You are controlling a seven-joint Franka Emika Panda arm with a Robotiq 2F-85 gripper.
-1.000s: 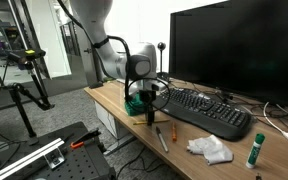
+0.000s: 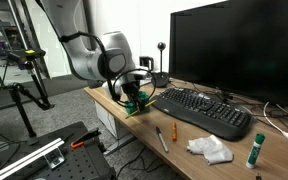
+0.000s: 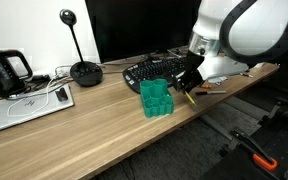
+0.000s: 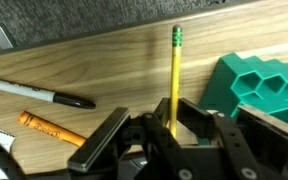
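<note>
A yellow pencil (image 4: 174, 75) with a green band near its end is pinched in my gripper, which is shut on it in the wrist view. The pencil (image 3: 190, 98) also shows below the gripper in exterior view 2, close beside the green holder. That holder (image 3: 156, 98) has hexagonal cells and stands on the wooden desk. In the wrist view the holder (image 4: 269, 85) lies just right of the pencil. Whether the pencil's lower end touches the desk cannot be made out.
A black-and-white marker (image 4: 39, 93) and an orange crayon (image 4: 52, 127) lie on the desk. Behind are a black keyboard (image 2: 199, 110) and a monitor (image 2: 239, 50). A white cloth (image 2: 210, 150) and a green tube (image 2: 255, 151) occupy the right side. Exterior view 2 shows bare desk left of the holder.
My gripper has moved left toward the green holder, carrying the pencil up off the spot where it lay. The other desk items have not moved.
</note>
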